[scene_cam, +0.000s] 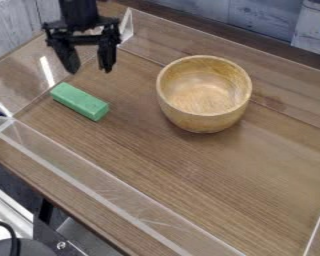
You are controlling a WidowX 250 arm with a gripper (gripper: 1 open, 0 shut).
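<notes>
My gripper (79, 58) is at the upper left, dark, with its fingers pointing down and standing open above and behind a green block (79, 100). The green block lies flat and slanted on the wooden table (216, 190), apart from the gripper. A round tan bowl (203, 92) stands right of centre; its visible inside looks empty.
The front and right of the table are clear. A strip of dark items at the left edge and a dark object at the lower left corner are too cut off to identify.
</notes>
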